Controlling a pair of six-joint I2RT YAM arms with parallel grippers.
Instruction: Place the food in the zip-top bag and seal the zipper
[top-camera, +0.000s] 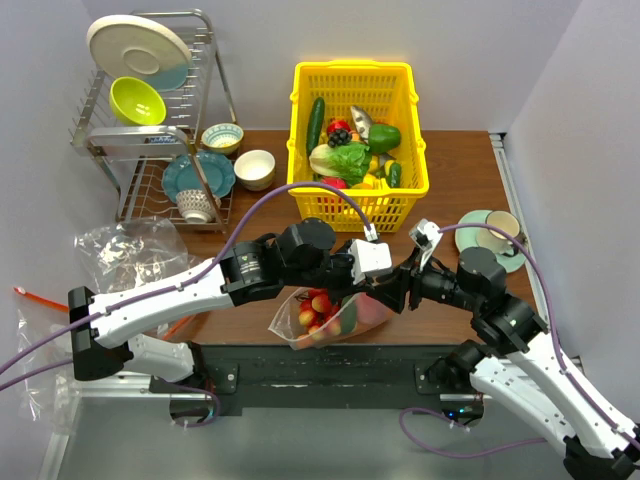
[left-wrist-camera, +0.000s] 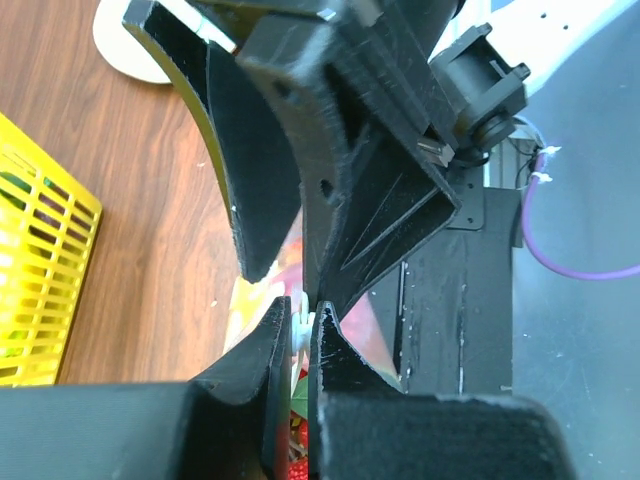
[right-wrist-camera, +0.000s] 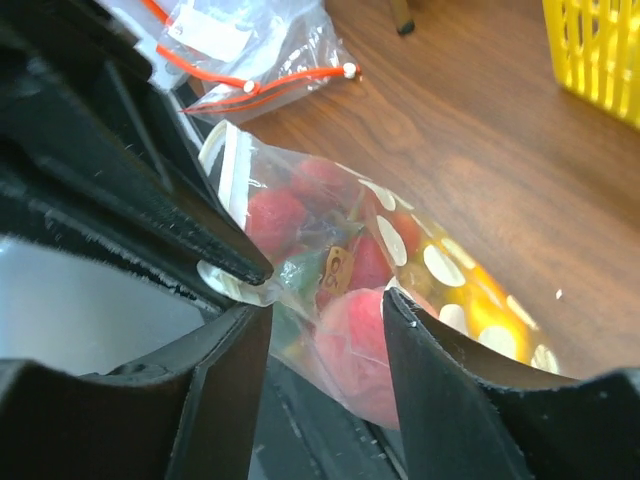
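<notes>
A clear zip-top bag lies on the table near its front edge, holding red and yellow fruit, a green item and a large pinkish round fruit. My left gripper is shut on the bag's rim by the zipper strip. In the right wrist view, the left fingertips pinch that rim. Close beside them stands my right gripper, its fingers spread, with the bag visible beyond the gap. Whether the zipper is closed along its length cannot be made out.
Behind the bag stands a yellow basket of produce. A dish rack is at the back left, a cup and saucer at the right. Spare plastic bags lie at the left. The two grippers are nearly touching.
</notes>
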